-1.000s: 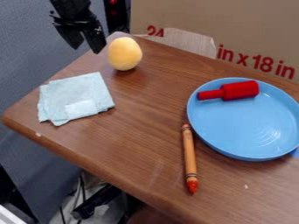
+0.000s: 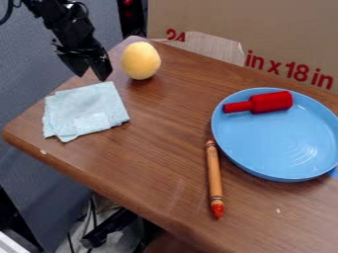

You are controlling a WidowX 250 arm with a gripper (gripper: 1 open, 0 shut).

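My black gripper (image 2: 90,67) hangs at the upper left, above the table's left edge, between a folded pale blue cloth (image 2: 82,111) and a yellow egg-shaped object (image 2: 141,60). I cannot tell whether its fingers are open or shut. A blue plate (image 2: 278,148) on the right holds a red rolling-pin-like object (image 2: 270,102). An orange crayon (image 2: 214,183) lies beside the plate, pointing toward the front.
The wooden table (image 2: 145,168) has bare room in the middle and front. A large cardboard box (image 2: 259,35) stands along the back right. The left table edge drops to a grey floor area.
My gripper has moved lower and slightly to the left, toward the cloth. The objects on the table have not visibly moved.
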